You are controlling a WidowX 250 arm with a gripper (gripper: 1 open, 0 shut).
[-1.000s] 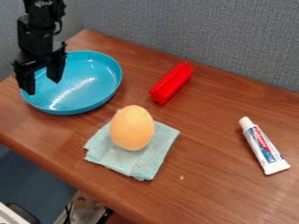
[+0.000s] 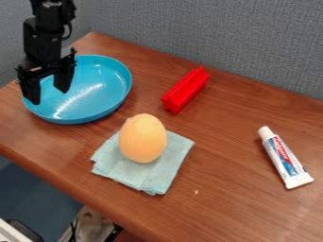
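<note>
My black gripper (image 2: 48, 75) is at the upper left, over the blue plate (image 2: 101, 95), its fingers apart with nothing visible between them. An orange egg-shaped object (image 2: 143, 139) rests on a folded pale blue cloth (image 2: 165, 170) near the middle of the table. A red block (image 2: 186, 90) lies behind it, to the right of the plate. A white toothpaste tube (image 2: 284, 156) lies at the right.
The wooden table (image 2: 240, 123) has clear room between the red block and the tube. A grey padded wall stands along its back. The table's front left edge drops to a darker floor.
</note>
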